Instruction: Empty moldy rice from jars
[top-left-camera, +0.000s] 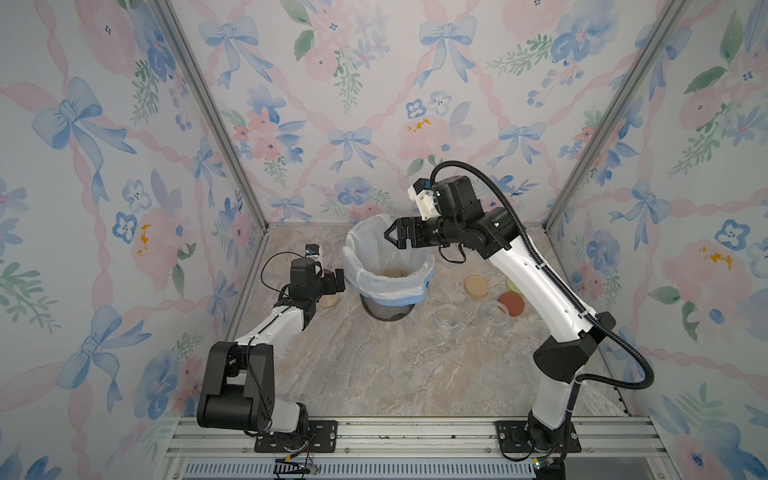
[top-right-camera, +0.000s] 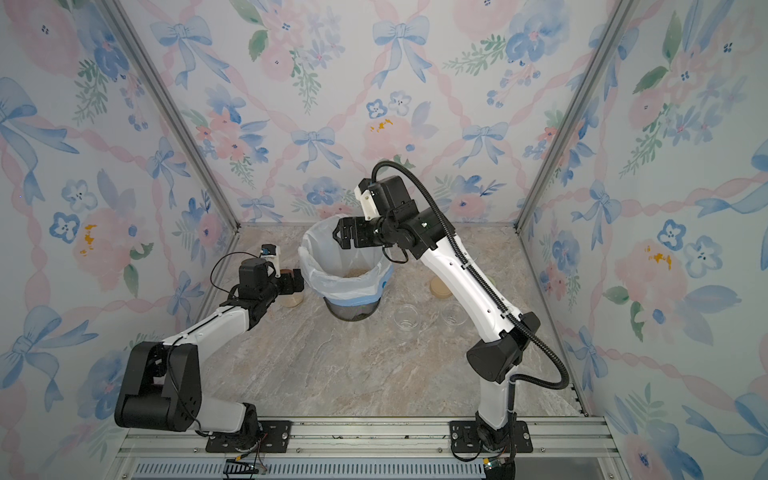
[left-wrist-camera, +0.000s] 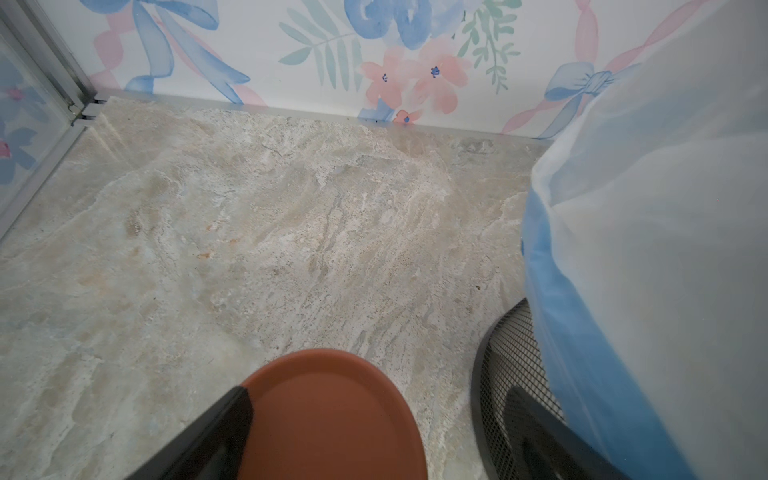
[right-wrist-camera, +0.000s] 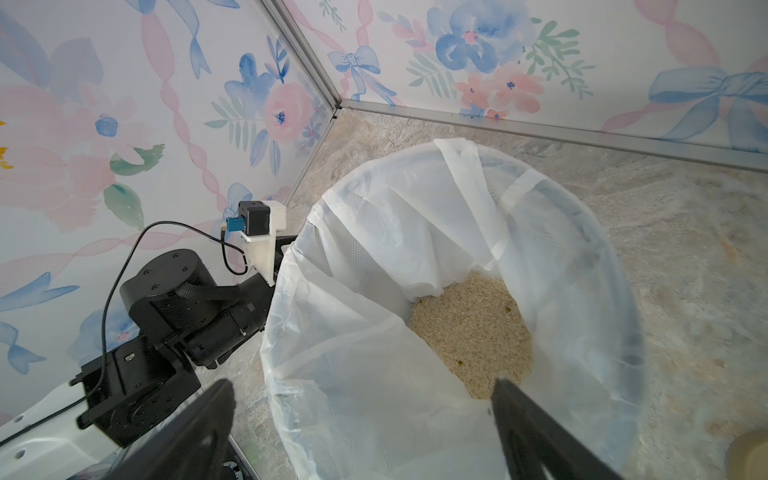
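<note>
A jar with a reddish-brown lid (left-wrist-camera: 328, 416) stands on the left of the table, its body (top-right-camera: 291, 300) partly hidden under my left gripper (top-right-camera: 293, 281). In the left wrist view the lid shows low between the spread fingers; contact cannot be told. My right gripper (top-left-camera: 406, 232) is open and empty above the bag-lined bin (top-left-camera: 388, 285). Inside the white liner (right-wrist-camera: 352, 400) lies a heap of brownish rice (right-wrist-camera: 476, 332). Two clear glass jars (top-left-camera: 448, 317), apparently empty, stand right of the bin.
Loose lids lie at the right: a beige one (top-left-camera: 477, 286), a reddish-brown one (top-left-camera: 512, 303) and a green one (top-left-camera: 512, 285) partly behind the right arm. The bin wall is close beside the left gripper. The front of the table (top-left-camera: 392, 376) is clear.
</note>
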